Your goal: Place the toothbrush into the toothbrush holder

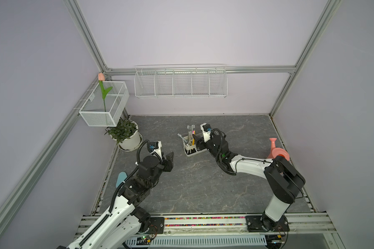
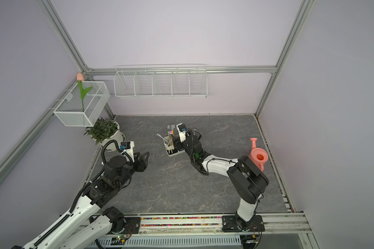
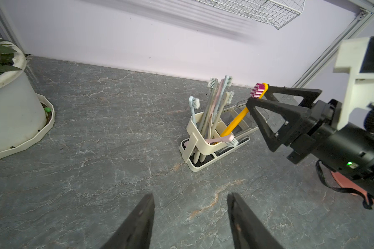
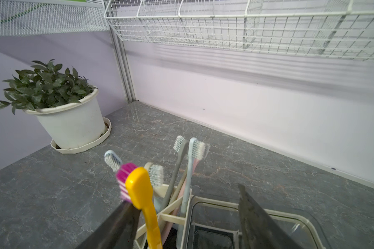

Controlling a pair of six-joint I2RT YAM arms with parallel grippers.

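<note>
A yellow toothbrush [image 3: 236,122] with magenta-and-white bristles leans in the cream toothbrush holder [image 3: 203,146], its lower end inside. Several pale toothbrushes [image 3: 215,101] stand in the same holder, and a pink one lies low across its front rim. At the holder, my right gripper is open; the yellow brush stands close to its left finger [image 4: 122,226], not clamped between the two. In the left wrist view the right fingers overlap the yellow brush's upper part. My left gripper hangs open and empty over the table, apart from the holder.
A potted plant [image 1: 129,134] stands at the back left, below a white basket [image 1: 99,119] with a tulip. A wire rack [image 1: 180,83] hangs on the back wall. On the right sits a pink watering can [image 2: 258,156]. The table's middle front is clear.
</note>
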